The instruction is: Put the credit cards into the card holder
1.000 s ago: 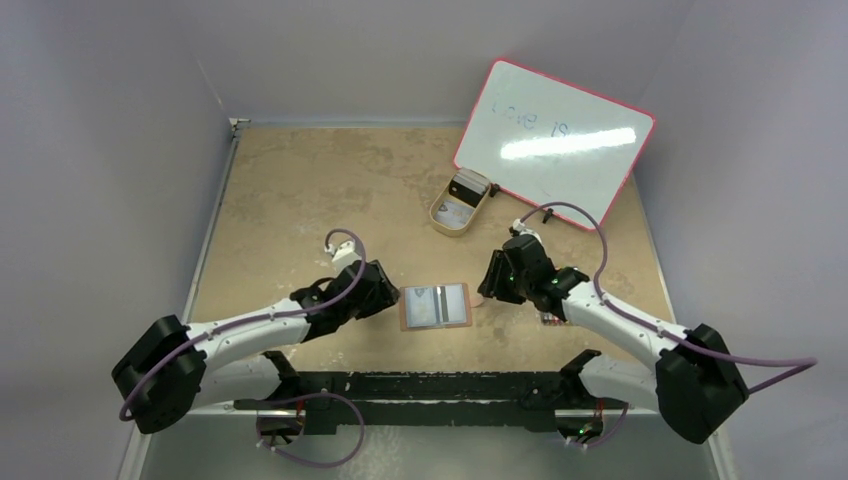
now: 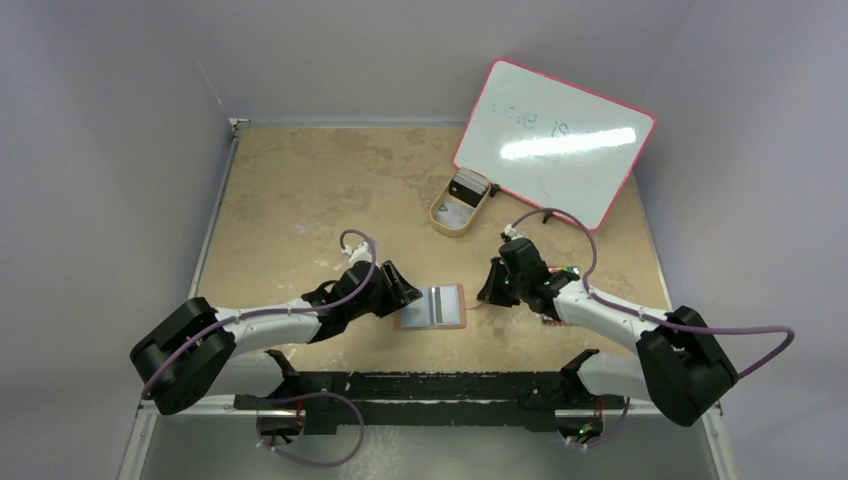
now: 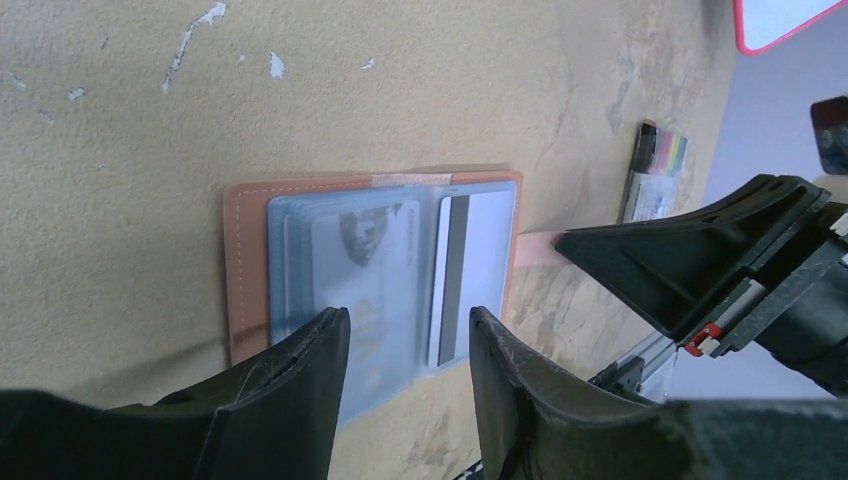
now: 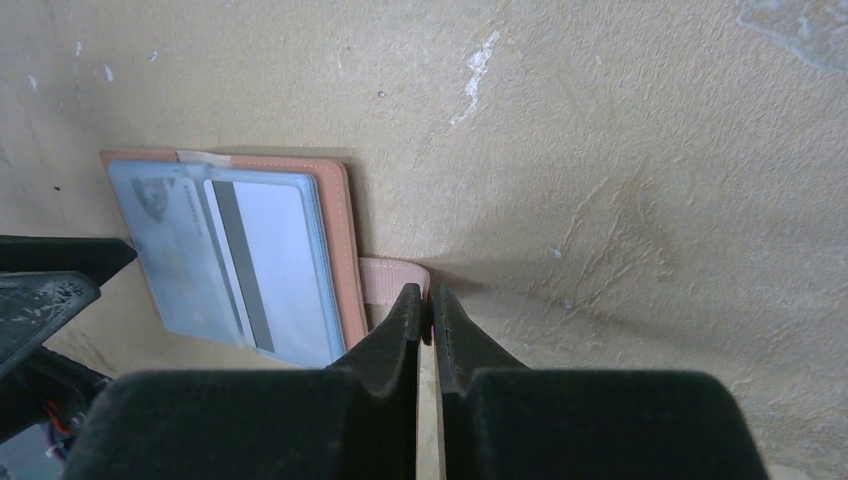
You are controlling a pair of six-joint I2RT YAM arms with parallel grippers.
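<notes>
The card holder (image 2: 447, 288) lies spread flat on the table, pink-brown at its border with clear bluish sleeves (image 3: 365, 270). In its right half is a white panel with a dark grey stripe (image 4: 246, 265); whether that is a card I cannot tell. My left gripper is open over the sleeves, nothing between its fingers. At the holder's right side, my right gripper is shut on the end of its short pink strap (image 4: 392, 278), which curls up between the fingertips. Dark and pale cards (image 2: 468, 187) stand in a beige box.
The beige box (image 2: 436, 223) sits farther back, by a red-edged whiteboard (image 2: 560, 160). A pack of coloured pens (image 3: 657, 170) lies beyond the right gripper. Bare table extends left of the box and behind the holder.
My left gripper has moved right, from beside the card holder to over its left part. The right gripper has closed at the strap, and the holder has shifted slightly left.
</notes>
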